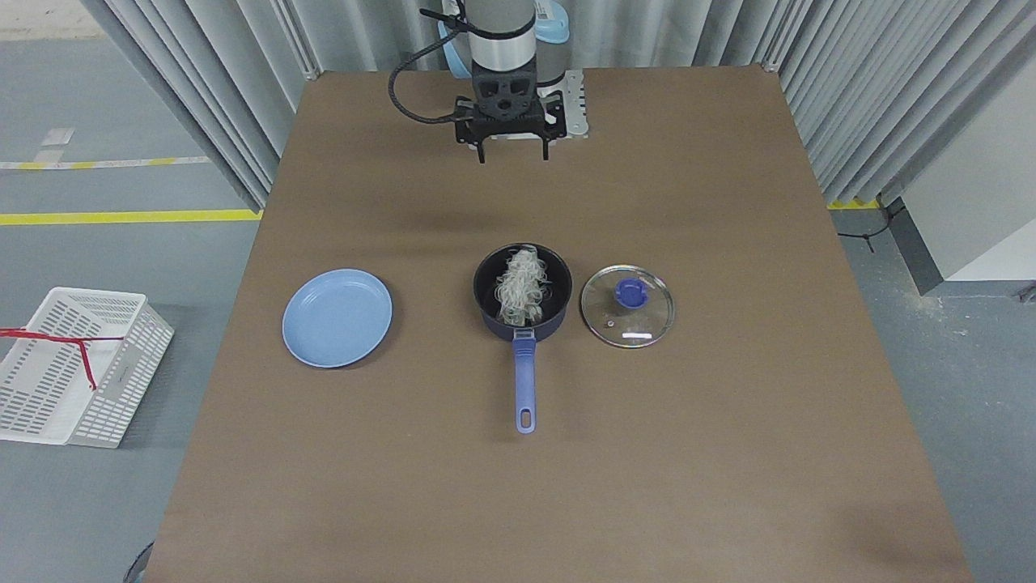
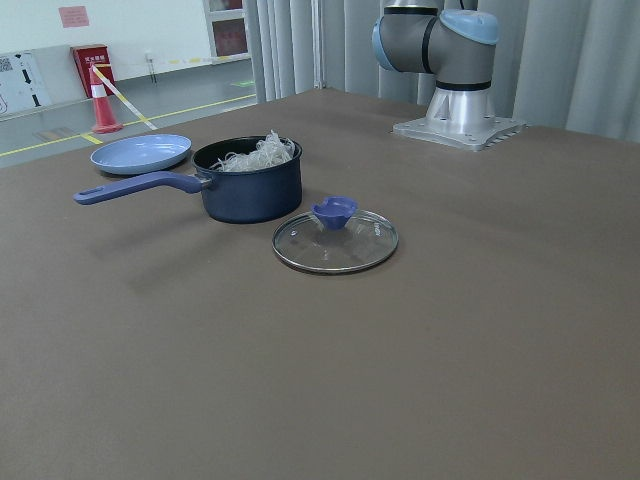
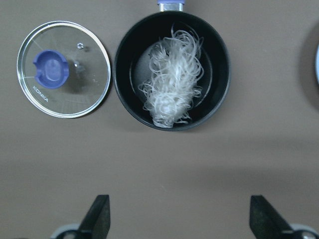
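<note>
The gripper (image 1: 514, 154) hangs near the back of the table, open with nothing between its fingers, above and behind a dark saucepan (image 1: 558, 291) with a purple handle (image 1: 524, 379). White noodle-like strands (image 3: 172, 79) fill the middle of the pan. A glass lid (image 1: 607, 316) with a blue knob (image 3: 51, 69) lies just beside the pan, on the right in the front view. A blue plate (image 1: 337, 317) lies to the pan's left. In the wrist view both black fingers show apart below the pan and lid.
The brown table (image 1: 544, 495) is otherwise clear, with wide free room at the front and sides. A white basket (image 1: 136, 379) stands on the floor off the left edge. Curtains hang behind the robot's base.
</note>
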